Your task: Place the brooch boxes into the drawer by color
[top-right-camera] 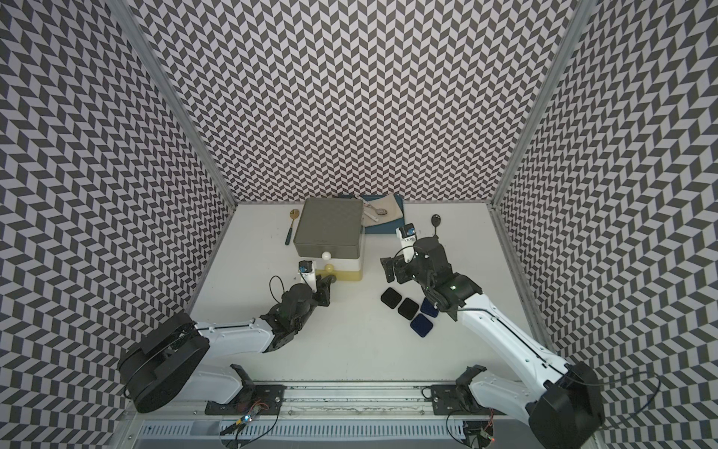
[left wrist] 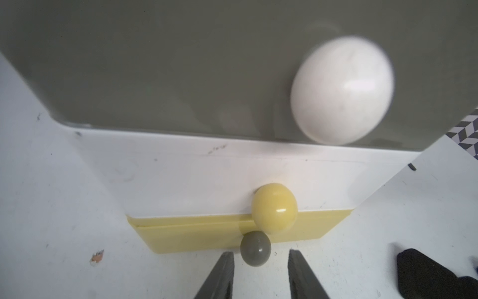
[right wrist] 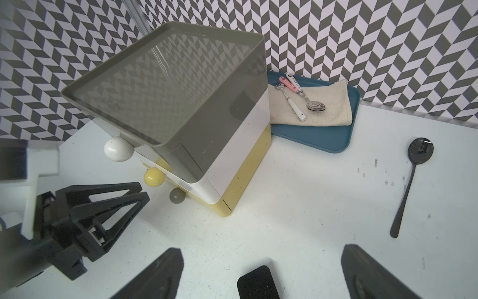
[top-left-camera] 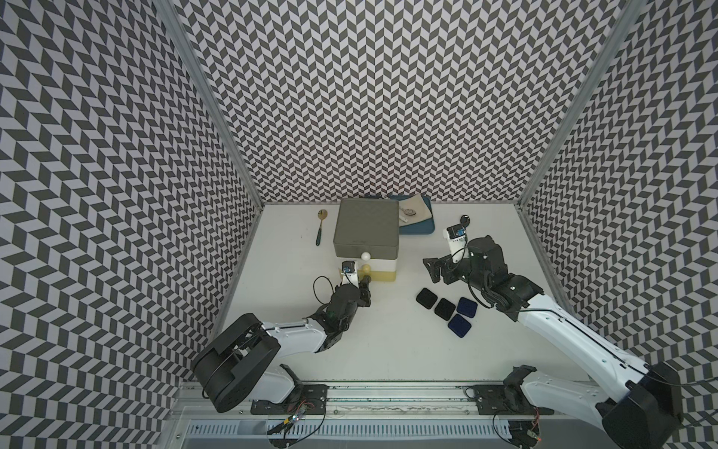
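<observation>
The stacked drawer unit (top-left-camera: 366,224) has grey, white and yellow layers, fronted by a white knob (left wrist: 341,90), yellow knob (left wrist: 273,208) and grey knob (left wrist: 255,248). My left gripper is open at the grey knob, which sits just beyond its fingertips. My right gripper stands open above the table, right of the unit. Below it lie two black boxes (top-left-camera: 427,298) (top-left-camera: 445,309) and two navy boxes (top-left-camera: 466,307) (top-left-camera: 459,324).
A blue tray (right wrist: 311,137) with cloth and cutlery sits behind the unit. A black spoon (right wrist: 418,152) lies at right, a wooden spoon (top-left-camera: 322,217) at left. The front left table is clear.
</observation>
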